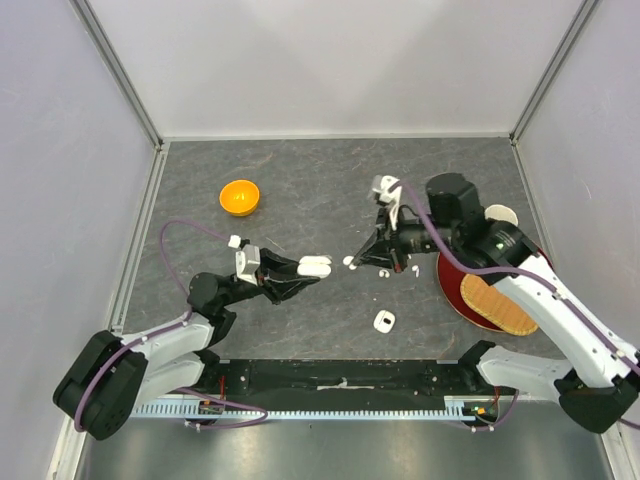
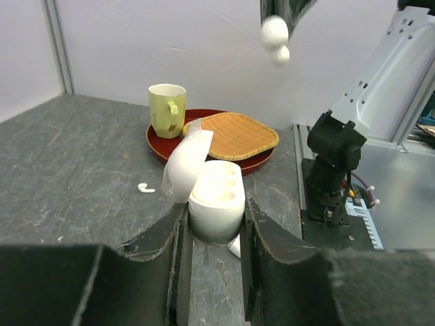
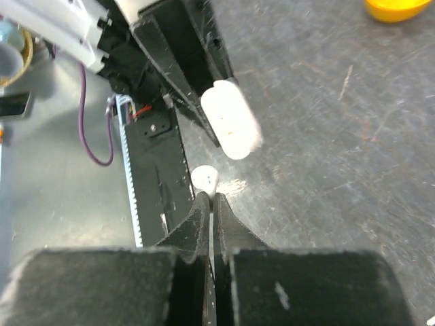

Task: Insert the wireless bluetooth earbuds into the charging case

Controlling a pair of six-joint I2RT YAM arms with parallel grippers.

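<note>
In the left wrist view, my left gripper is shut on the white charging case [image 2: 216, 193], which has its lid raised and hollows visible inside. A white earbud [image 3: 204, 178] sits at the tips of my right gripper, which is shut on it. From above, this earbud [image 1: 349, 262] is a short way right of the case [image 1: 314, 268], and the two are apart. On the table, other small white pieces [image 1: 384, 273] lie below and right of the right gripper, one a stemmed earbud [image 2: 144, 188].
A white box [image 1: 384, 321] lies on the table near the front. At the right stand a red plate [image 1: 455, 295] with a woven tan mat [image 1: 505, 305] and a yellow mug [image 1: 500, 214]. An orange bowl [image 1: 239, 198] sits at the back left. The back middle is clear.
</note>
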